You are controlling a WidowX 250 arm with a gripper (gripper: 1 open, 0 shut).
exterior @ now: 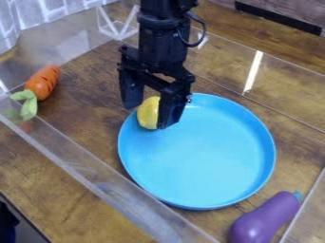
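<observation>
The black gripper (pixel 155 95) hangs open over the upper left of a blue plate (pixel 206 166), its fingers on either side of a yellow object (pixel 151 116) that sits at the plate's edge. The gripper partly hides that object, and whether they touch is hard to tell.
An orange carrot (pixel 41 83) with green leaves lies at the left. A purple eggplant (pixel 260 218) lies at the bottom right. Clear walls edge the wooden surface, which has free room at upper right.
</observation>
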